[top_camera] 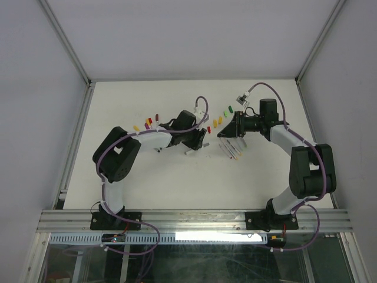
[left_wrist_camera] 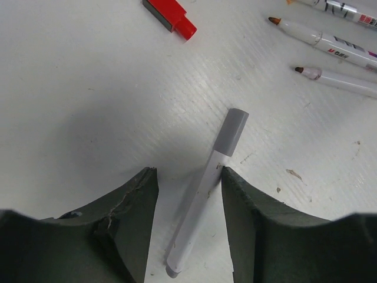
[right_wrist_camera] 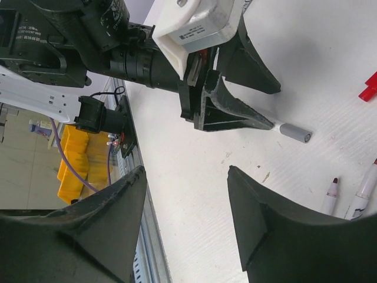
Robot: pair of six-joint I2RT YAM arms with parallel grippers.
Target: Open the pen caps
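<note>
A grey-capped pen lies on the table beneath my left gripper, whose fingers stand open around its middle; in the right wrist view its grey cap (right_wrist_camera: pixel 294 132) sticks out beside them. My right gripper is open over bare table to the right, with nothing between its fingers. Uncapped pens (left_wrist_camera: pixel 330 47) lie in a row to the right of the capped one, and a red cap (left_wrist_camera: pixel 171 17) lies behind it. In the top view coloured caps (top_camera: pixel 215 122) lie at the back between the arms.
More pens (top_camera: pixel 157 118) lie at the back left, partly hidden by the left arm. The front middle of the white table (top_camera: pixel 194 183) is clear.
</note>
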